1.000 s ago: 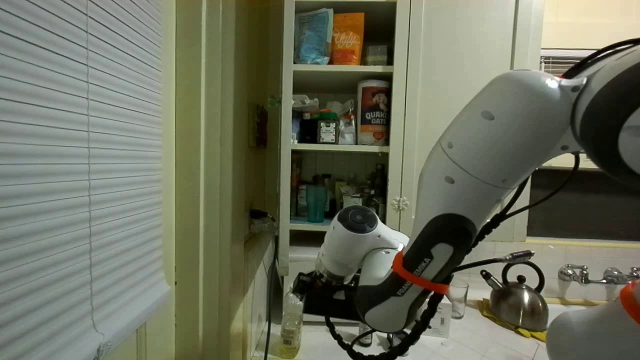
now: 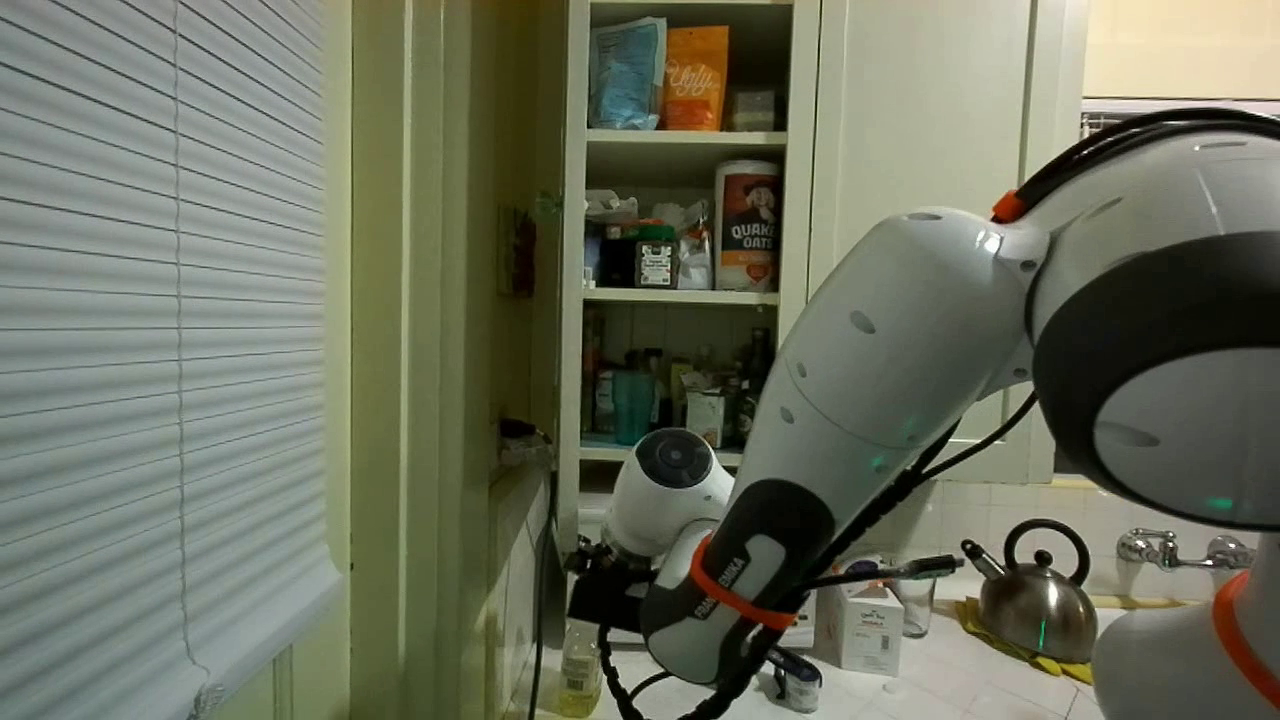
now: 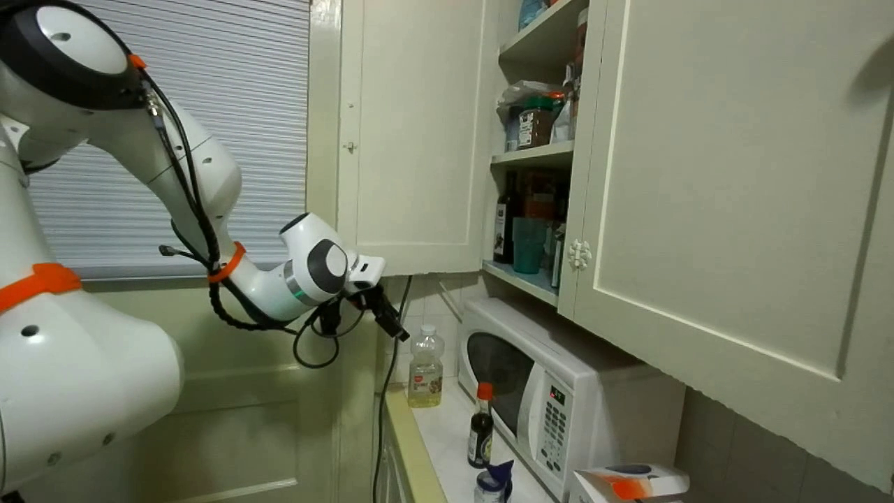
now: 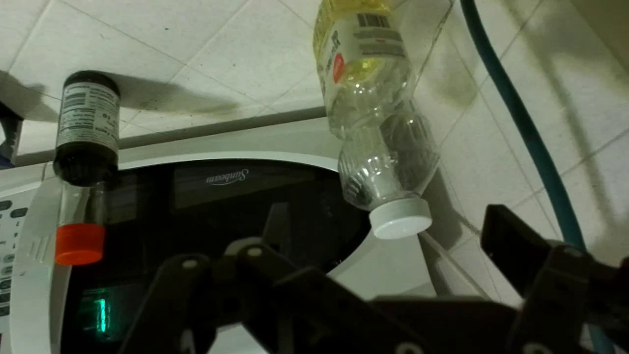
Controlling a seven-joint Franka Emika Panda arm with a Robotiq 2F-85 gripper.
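Note:
An oil bottle (image 3: pixel 425 373) with a white cap and yellow liquid stands upright on the counter at the far left corner. In the wrist view the bottle (image 4: pixel 377 118) shows its cap between the lines of the two fingers, with the fingers spread wide and nothing gripped. My gripper (image 3: pixel 400 334) is open and hangs just left of the bottle, near cap height, pointing down toward it. A dark sauce bottle (image 3: pixel 480 432) with an orange cap stands nearer on the counter; the wrist view shows this bottle (image 4: pixel 88 135) well left of the fingers.
A white microwave (image 3: pixel 578 381) sits against the wall beside both bottles. Above is an open cupboard (image 2: pixel 684 296) with several packed shelves. A cable (image 3: pixel 390 377) hangs by the left wall. A kettle (image 2: pixel 1039 606) and a white box (image 2: pixel 866 630) stand at the right.
In exterior view 1 the arm has swung left, its elbow also lower. The hand has shifted slightly left at about the same height near the oil bottle, which has stayed in place.

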